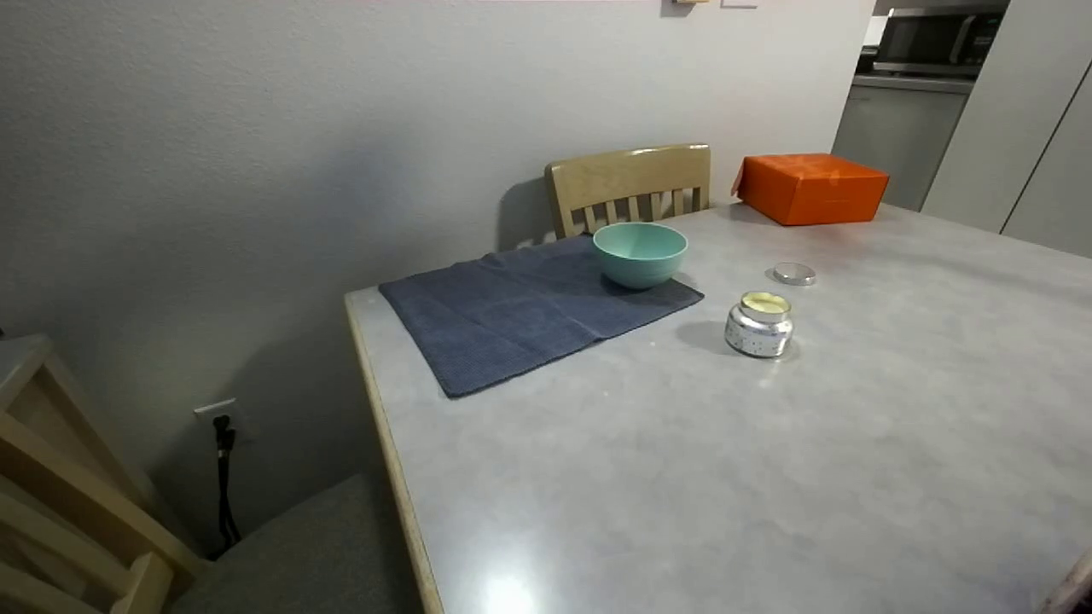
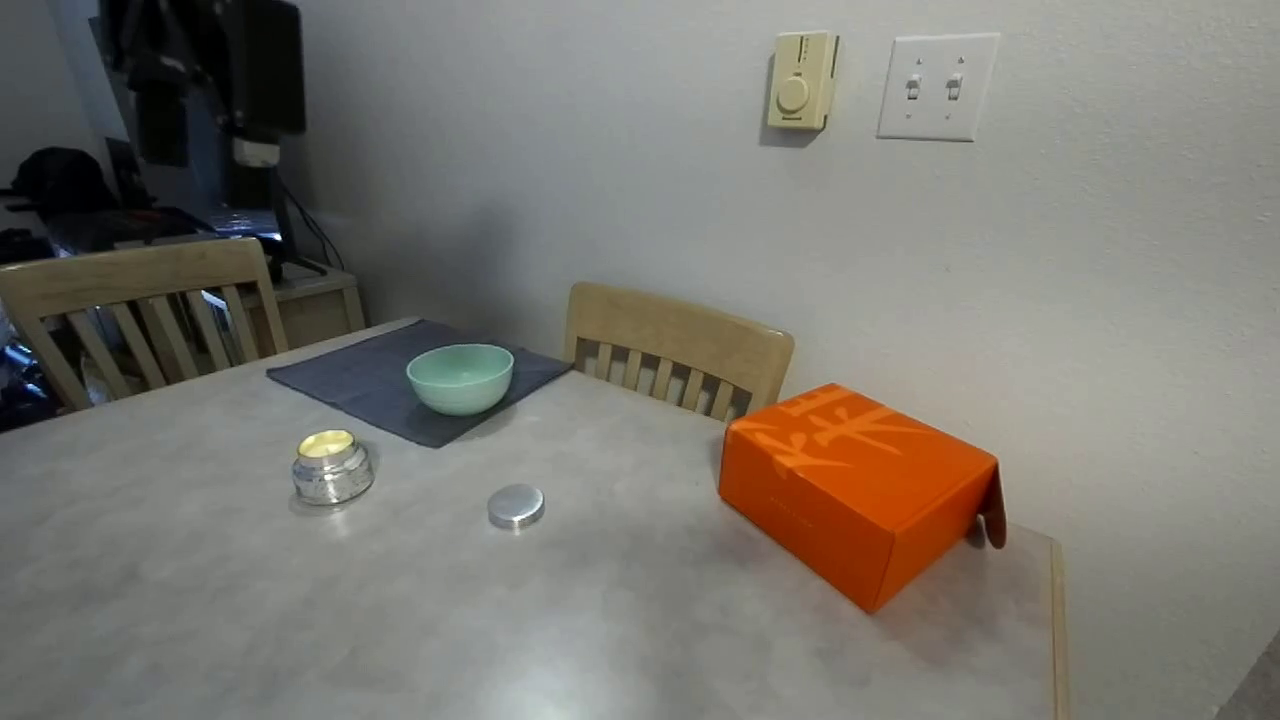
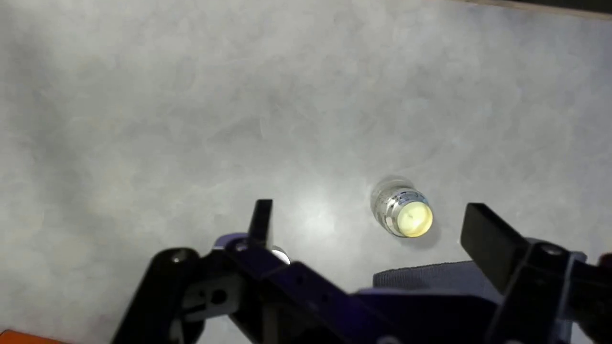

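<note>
My gripper hangs above the table with its fingers spread wide and nothing held between them. Below, a silver jar candle [image 3: 406,213] with pale yellow wax stands upright and uncovered, apart from both fingertips. Its round silver lid [image 2: 516,504] lies flat on the table; in the wrist view the left finger mostly hides it. A mint green bowl [image 1: 641,255] sits upright on one end of a dark blue cloth [image 1: 512,317]. In the wrist view only part of that cloth shows, beneath the gripper's body.
An orange box [image 2: 858,492] rests at one end of the table, near the wall. One wooden chair [image 1: 630,184] stands behind the bowl, another chair [image 2: 144,306] past the table's far end. Much of the grey tabletop [image 1: 819,481] is bare.
</note>
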